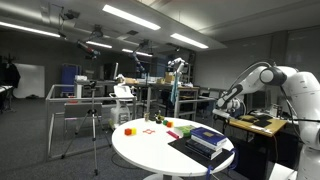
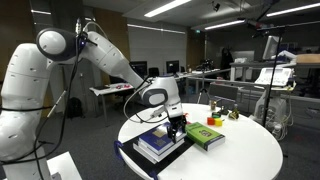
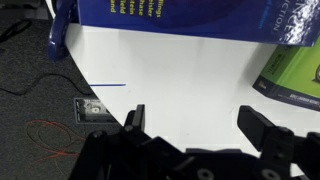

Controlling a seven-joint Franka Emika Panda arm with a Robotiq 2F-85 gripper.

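In the wrist view my gripper stands open, its two fingers wide apart over bare white table, with nothing between them. A blue book (image 3: 200, 15) runs along the top of that view, and a green book (image 3: 298, 72) lies at the right; neither is between the fingers. In exterior view 2 the blue book (image 2: 157, 138) tops a stack near the table's edge, with the green book (image 2: 203, 136) lying beside it. The arm's end is near this stack there, partly in front of it.
The round white table (image 1: 150, 152) has much clear surface. Small colored blocks (image 1: 130, 130) lie near its far edge. A tripod (image 1: 94, 110) stands on the floor to the left. Cables (image 3: 50, 138) lie on the dark floor past the table's edge.
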